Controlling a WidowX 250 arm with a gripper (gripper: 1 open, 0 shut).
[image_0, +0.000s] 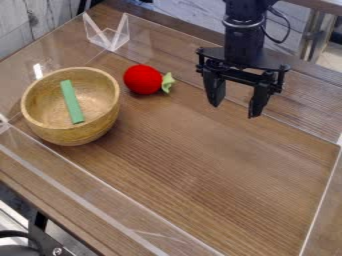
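The black gripper (238, 92) hangs over the upper right of the wooden table, its two fingers spread apart with nothing visible between them. To its left lies a red round object (142, 78) with a small green part on its right side. At the left stands a wooden bowl (94, 115) with a green stick-like object (72, 103) inside.
A clear plastic item (104, 33) is at the back left. The middle, front and right of the table (201, 180) are clear. A dark cable or part shows at the bottom left corner.
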